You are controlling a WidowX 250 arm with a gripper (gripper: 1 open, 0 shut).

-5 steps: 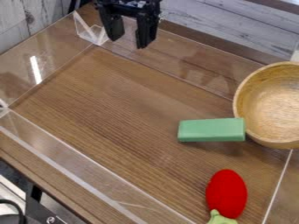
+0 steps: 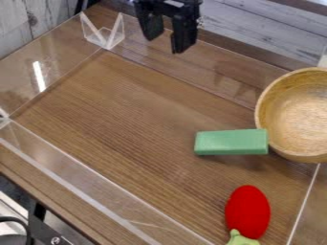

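My black gripper (image 2: 166, 29) hangs at the top middle above the back of the wooden table (image 2: 115, 115), its fingers apart with nothing visible between them. A green block (image 2: 230, 142) lies at middle right, beside a large round wooden bowl (image 2: 296, 120) at the right edge. A red oval object (image 2: 248, 209) lies at the lower right, touching a pale green piece (image 2: 242, 239) at the bottom edge.
A clear angular stand (image 2: 105, 33) is at the back left. White plank walls border the back and left. The middle of the table is bare. Black cables show in the lower left corner.
Over the last second my gripper has moved right along the back of the table. The objects on the table have not moved.
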